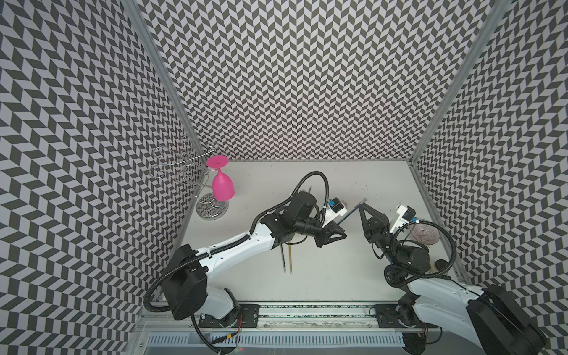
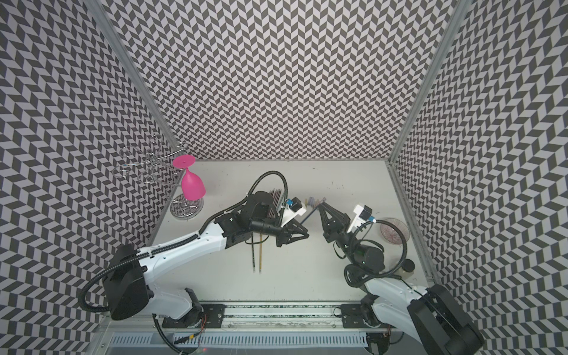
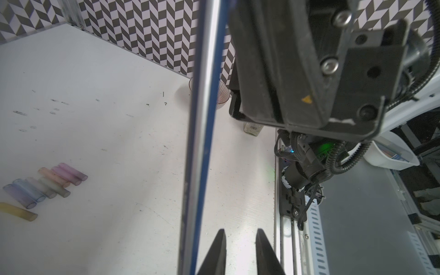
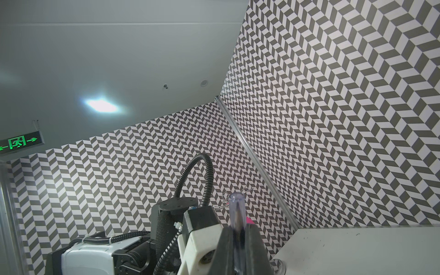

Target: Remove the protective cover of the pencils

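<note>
A blue pencil (image 3: pixel 201 151) slants between my two grippers, reaching from my left gripper (image 1: pixel 338 235) up to my right gripper (image 1: pixel 363 207). In the right wrist view, the translucent protective cover (image 4: pixel 237 206) on its end stands between my right gripper's fingertips; whether they press on it I cannot tell. My left gripper's hold on the pencil is also unclear. Several coloured translucent covers (image 3: pixel 64 175) lie loose on the table. A dark pencil (image 2: pixel 253 260) and a yellow pencil (image 2: pixel 260 260) lie beneath my left arm, partly hidden.
A pink glass (image 1: pixel 223 185) hangs on a wire rack at the left, and a round dish (image 2: pixel 394 231) sits at the right beside the arm. The back middle of the table (image 1: pixel 355 174) is mostly clear.
</note>
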